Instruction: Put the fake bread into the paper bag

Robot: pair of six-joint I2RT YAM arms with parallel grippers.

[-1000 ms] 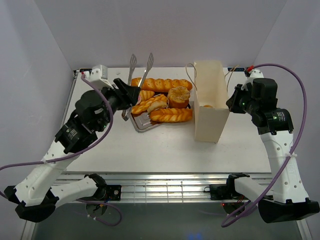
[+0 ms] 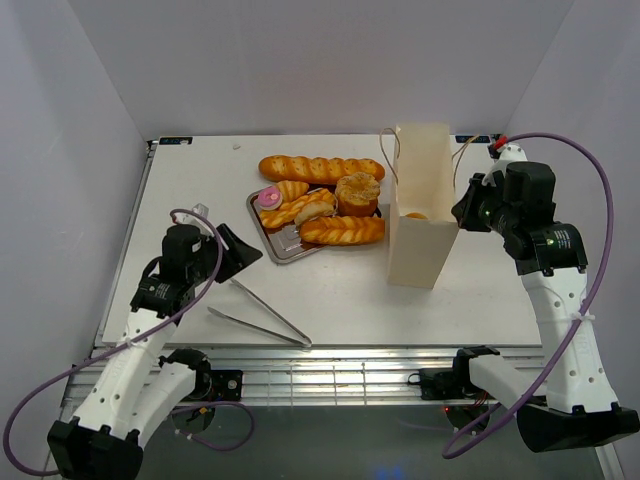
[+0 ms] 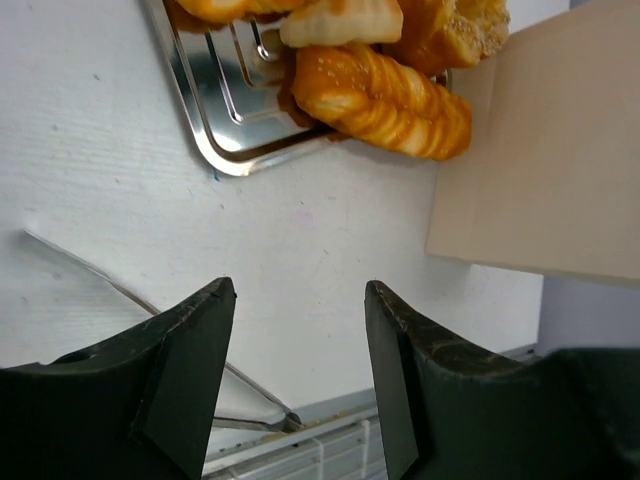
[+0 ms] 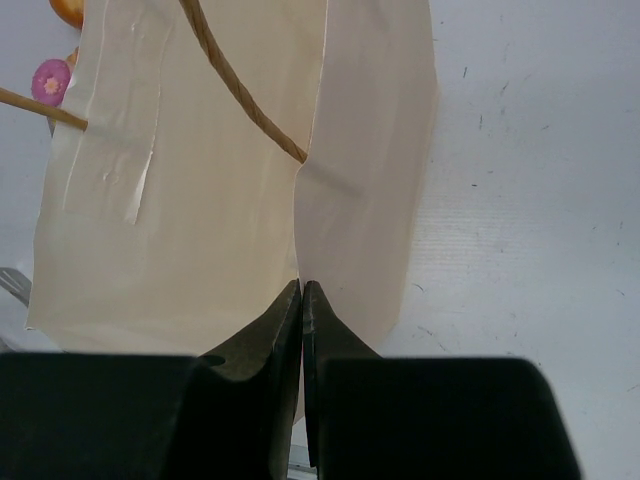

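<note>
The cream paper bag (image 2: 422, 260) stands upright, its mouth open, and a bit of orange bread (image 2: 416, 215) shows inside. My right gripper is shut on the bag's side wall near the rim. Metal tongs (image 2: 273, 313) lie spread on the table at front left. Above and beside them my left gripper is open, nothing between its fingers. On and around a metal tray (image 2: 287, 252) are fake breads: a braided loaf (image 2: 343, 231), a round loaf (image 2: 357, 193), and several smaller pieces. Behind the tray lies a long baguette (image 2: 320, 169).
A pink-topped pastry (image 2: 269, 197) sits at the tray's left side. Twisted handles (image 4: 235, 85) rise from the bag's rim. The table between the tongs and the bag is bare. A metal rail (image 2: 330, 376) runs along the front edge.
The tongs, earlier in my left gripper over the tray, have come down onto the front of the table and are out of its fingers. The right arm has stayed by the bag.
</note>
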